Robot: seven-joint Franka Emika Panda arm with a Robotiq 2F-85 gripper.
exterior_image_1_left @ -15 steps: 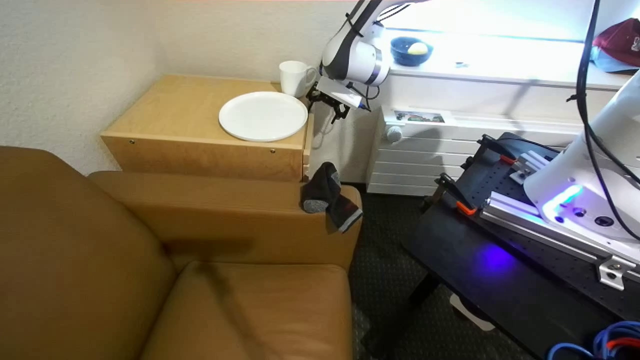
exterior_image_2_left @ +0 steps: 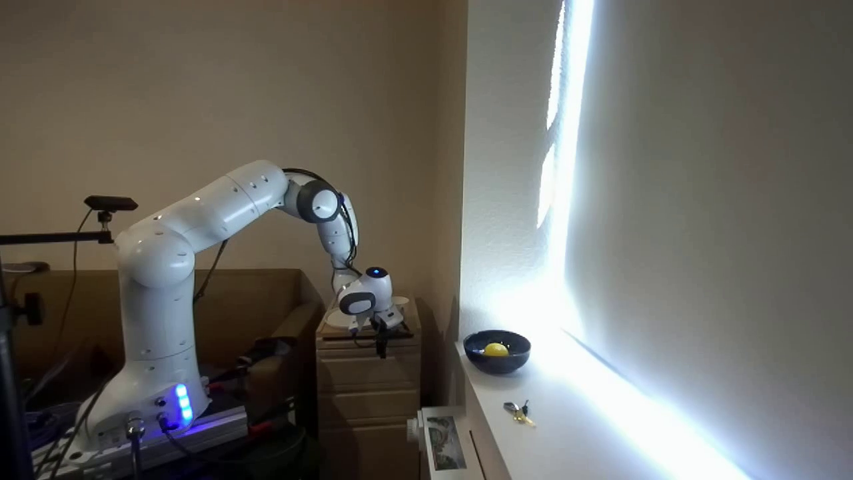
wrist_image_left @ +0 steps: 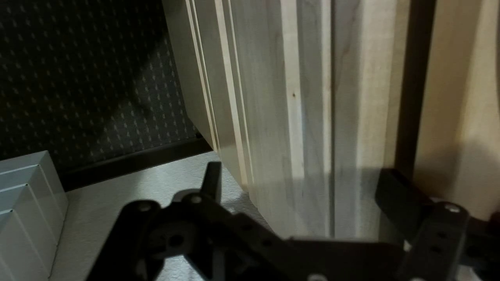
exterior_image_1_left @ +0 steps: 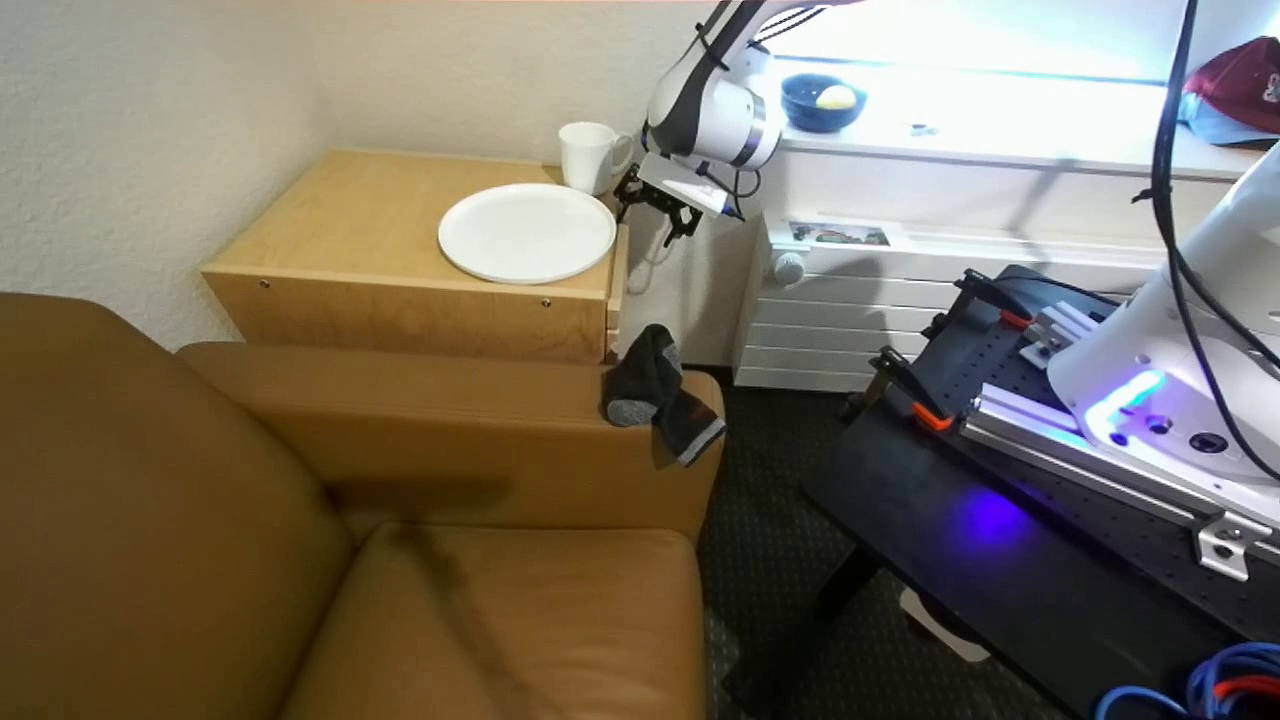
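Note:
My gripper stands open beside the drawer side of the wooden cabinet (exterior_image_1_left: 396,192), its fingers spread wide. In the wrist view, one finger (wrist_image_left: 396,194) overlaps the dark gap near the cabinet's upper edge; contact cannot be told. The other finger (wrist_image_left: 213,180) is out over free space, away from the drawer fronts (wrist_image_left: 309,121). Nothing shows between them. From exterior view 1, the gripper (exterior_image_1_left: 645,226) hangs just off the cabinet's right edge. A white plate (exterior_image_1_left: 528,234) and a white mug (exterior_image_1_left: 588,156) stand on the cabinet top close by.
A radiator (exterior_image_1_left: 828,306) stands right of the cabinet below the sill, where a dark bowl (exterior_image_2_left: 497,364) holds a yellow object (exterior_image_2_left: 496,349). Keys (exterior_image_2_left: 520,412) lie nearby. A dark sock (exterior_image_1_left: 654,384) rests on the brown sofa's arm (exterior_image_1_left: 480,390).

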